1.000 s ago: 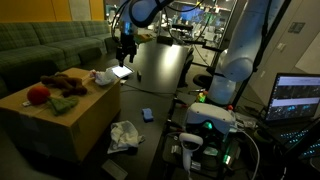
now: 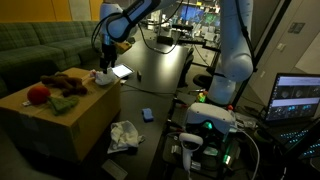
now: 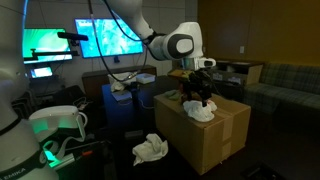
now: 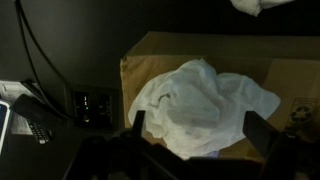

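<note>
A crumpled white cloth (image 4: pixel 190 105) lies on top of the brown cardboard box (image 4: pixel 145 75). From the side, the same cloth (image 3: pixel 199 110) drapes partly over the box's near edge. My gripper is above it, with its dark fingers (image 4: pixel 262 132) spread wide to either side of the cloth. Nothing is held between them. How far the fingertips are from the cloth is hard to tell.
A second white cloth (image 2: pixel 125 135) lies on the dark floor beside the box. A red ball (image 2: pixel 38 94) and a brown plush toy (image 2: pixel 65 83) sit farther along the box top. A small blue object (image 2: pixel 147 114) is on the floor. A laptop (image 2: pixel 295 98) stands at right.
My arm has swung left in exterior view 1, bringing the gripper over the box and the cloth on it. The cloths and toys look unmoved.
</note>
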